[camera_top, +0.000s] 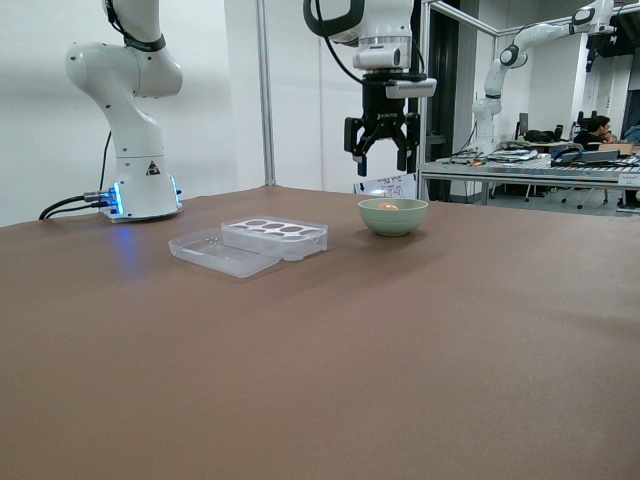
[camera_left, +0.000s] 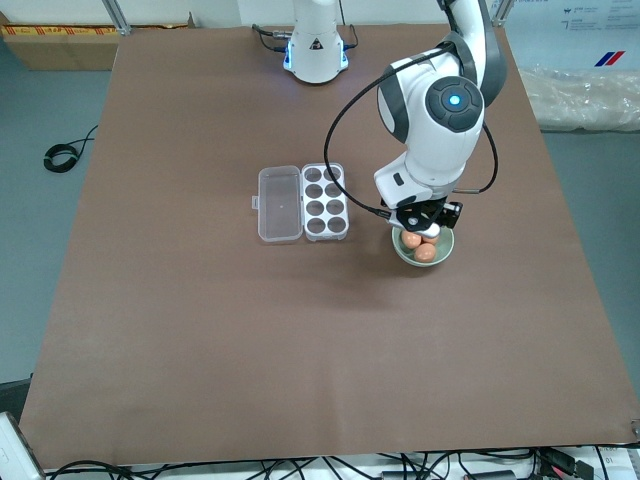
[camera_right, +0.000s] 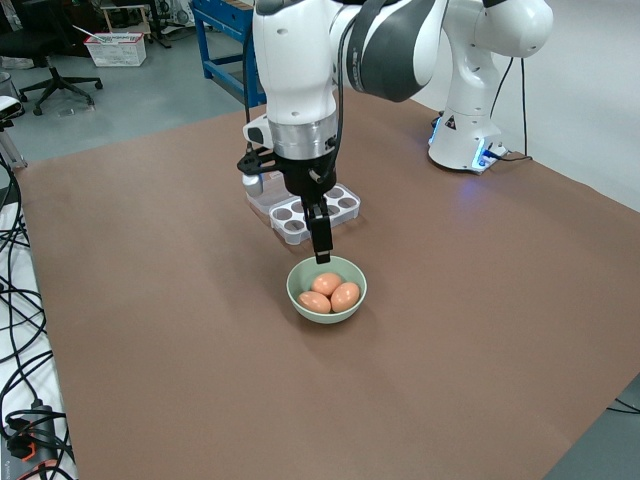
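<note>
A pale green bowl (camera_left: 423, 256) holds brown eggs (camera_right: 313, 301), three visible in the right view. My gripper (camera_top: 383, 160) hangs above the bowl, pointing down, its two black fingers spread apart with nothing visible between them in the top view. In the left view the wrist hides part of the bowl and eggs. A white egg tray (camera_left: 325, 202) with round empty cups and an open clear lid (camera_left: 280, 204) lies beside the bowl, on the brown table (camera_left: 250, 340).
The robot's white base (camera_left: 314, 55) stands at the back of the table. The large foreground part of the table is clear. Cables (camera_left: 110, 470) run along the outside of its edge.
</note>
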